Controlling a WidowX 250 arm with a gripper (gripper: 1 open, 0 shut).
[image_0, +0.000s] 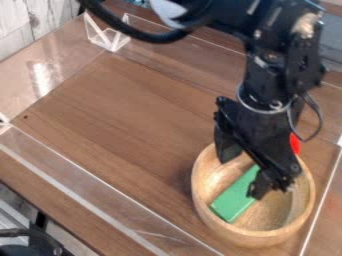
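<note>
A wooden bowl (214, 185) sits at the lower right of the camera view with a green block (233, 203) lying in it, tilted along the bowl's floor. My black gripper (251, 164) is over the bowl, its fingers open, one near the upper left of the rim and the other at the right above the green block's upper end. The arm hides part of the bowl's back. A small red thing (295, 144) shows partly behind the gripper at the right; what it is cannot be told.
The wooden table (120, 130) is clear to the left and middle. Clear plastic edging runs along its sides, with a transparent bracket (110, 30) at the back left.
</note>
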